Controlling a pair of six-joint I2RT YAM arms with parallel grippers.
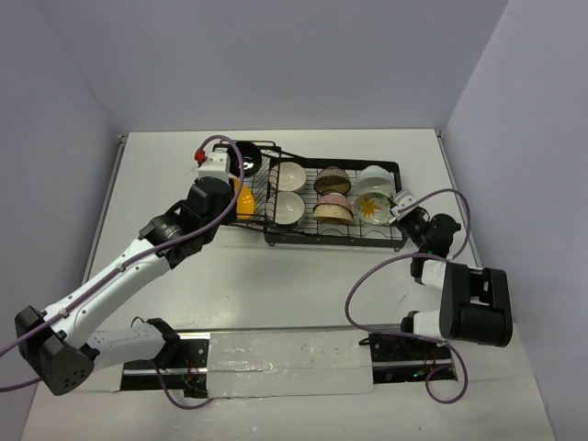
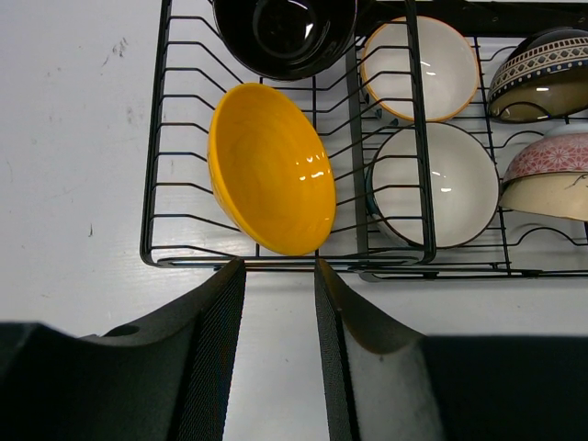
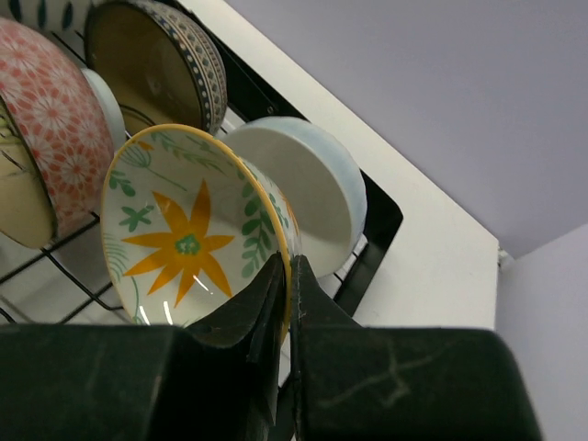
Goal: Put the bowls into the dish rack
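The white bowl with an orange flower (image 3: 188,241) sits tilted in the right end of the dish rack (image 1: 335,241), its inside facing up and left. My right gripper is shut on its yellow rim, which runs between the fingers. In the left wrist view, a yellow bowl (image 2: 276,170) leans in the left rack section, with a black bowl (image 2: 287,32) behind it. Just in front of that section's edge, my left gripper is open, with nothing between its fingers.
Two white bowls, a pink-patterned bowl (image 3: 57,119) and a dark patterned bowl (image 3: 152,69) fill the rack's middle. Behind the flower bowl stands a pale bowl (image 3: 312,188), close against it. Open white table (image 1: 276,285) lies in front of the rack.
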